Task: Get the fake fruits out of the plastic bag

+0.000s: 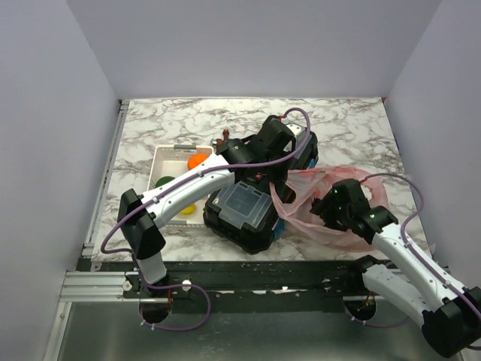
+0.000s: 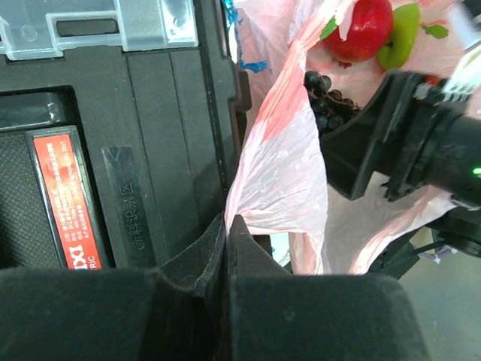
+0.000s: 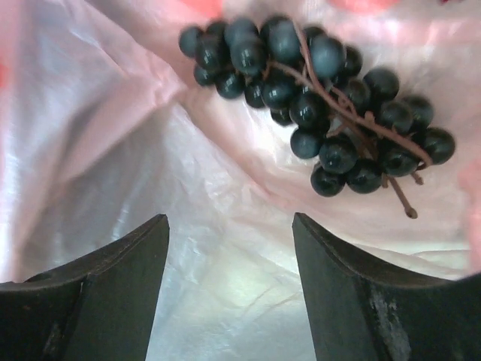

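Note:
The pinkish plastic bag (image 1: 357, 177) lies spread at the right of the table. My left gripper is shut on the bag's edge, pinching a fold that rises from its fingers. Inside the bag, black grapes (image 3: 301, 90) lie ahead of my right gripper, whose fingers stand apart with only bag film showing between them. A red apple (image 2: 359, 28) and a green fruit (image 2: 400, 36) are also in the bag, seen in the left wrist view. In the top view my right arm hides most of the bag's contents.
A white basket (image 1: 159, 162) at the left holds an orange fruit (image 1: 197, 160), a yellow one and a green one. Black cases (image 1: 242, 214) stand close beside the bag, under my left arm. Bare marble table lies behind them.

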